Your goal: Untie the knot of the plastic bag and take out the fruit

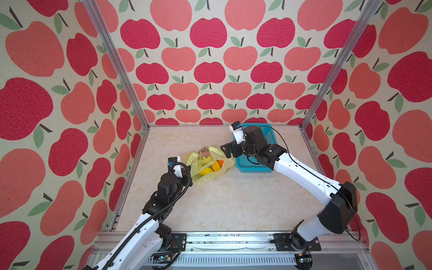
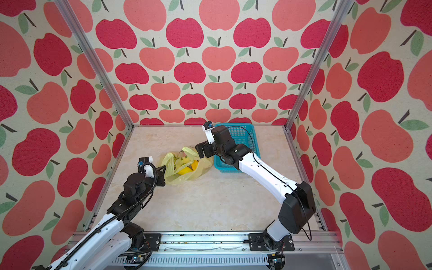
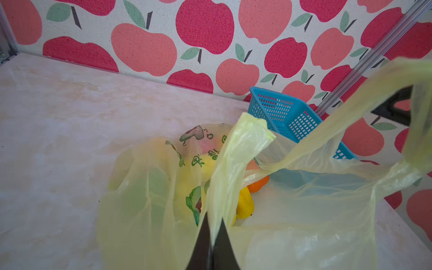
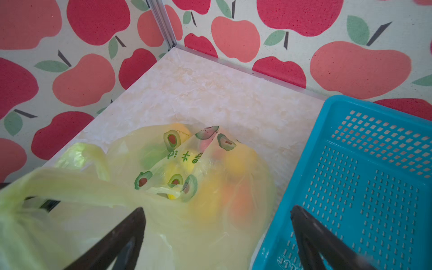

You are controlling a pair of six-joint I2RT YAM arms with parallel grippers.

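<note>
The thin pale-yellow plastic bag [image 1: 204, 178] rests on the table with its mouth spread and no knot showing. Inside are yellow fruit and an orange one; more colours show blurred through the plastic in the right wrist view. At the bag's left side, my left gripper is shut with a gathered strip of the bag's handle between its fingers. My right gripper stands open above the bag's right side, its fingers [image 4: 310, 234] wide apart. A loose handle loop [image 4: 67, 184] droops left of it, outside the fingers.
An empty blue basket [image 4: 355, 193] stands at the back right, close beside the bag and partly under the right arm. Bare table [image 1: 216, 207] lies in front of the bag and to its left.
</note>
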